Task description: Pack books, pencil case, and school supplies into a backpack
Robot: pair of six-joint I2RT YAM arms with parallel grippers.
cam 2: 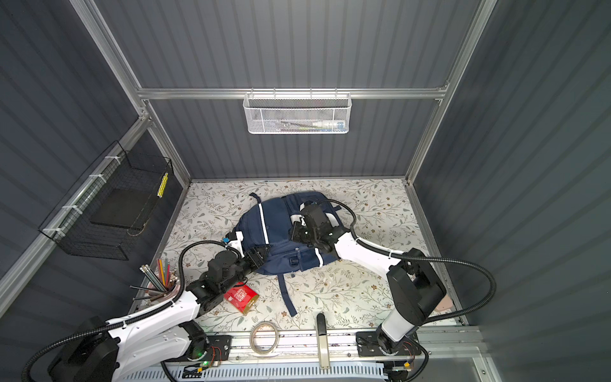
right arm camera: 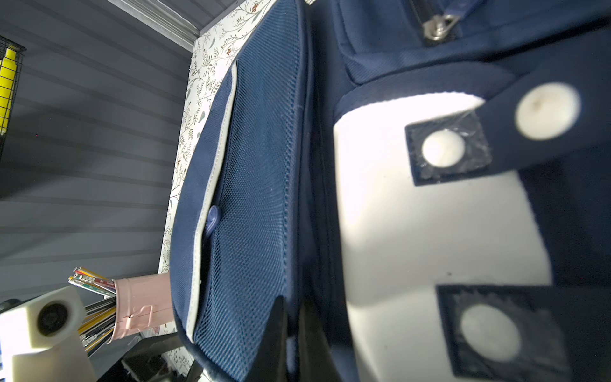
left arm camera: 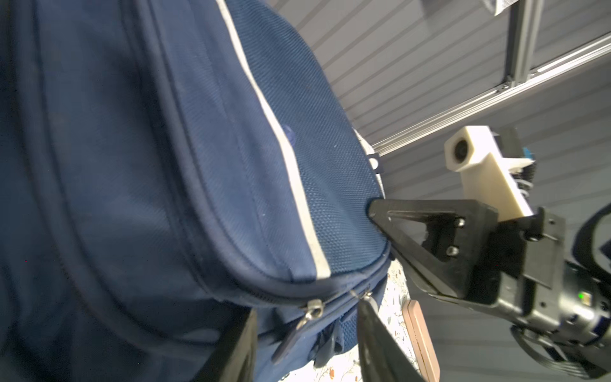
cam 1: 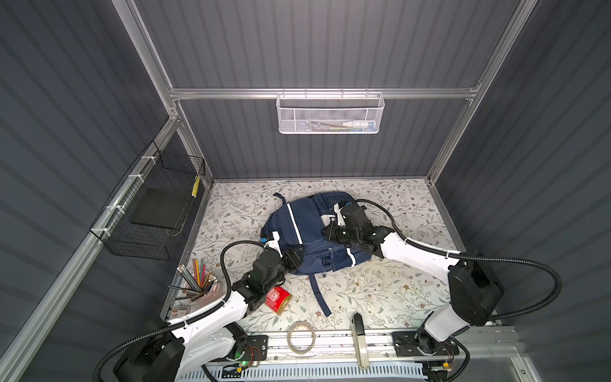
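The navy backpack [cam 1: 305,219] with white trim lies flat on the table in both top views. At its near left edge, my left gripper is open, with a metal zip pull [left arm camera: 312,310] on the bag appearing between its fingers. Farther along the bag, my right gripper is shut on the piped edge [right arm camera: 294,242] of the mesh panel, beside a white strip with snap buttons. Pencils [cam 1: 198,277] stand in a pink cup [right arm camera: 143,305] at the left. No books can be seen; the inside of the bag is hidden.
A red packet [cam 1: 278,299] lies by the left arm. Along the front rail are a tape roll [cam 1: 290,338] and a long dark-tipped tool [cam 1: 360,343]. A white basket [cam 1: 331,114] and a black wire basket [cam 1: 152,207] hang on the walls. Free table surrounds the bag.
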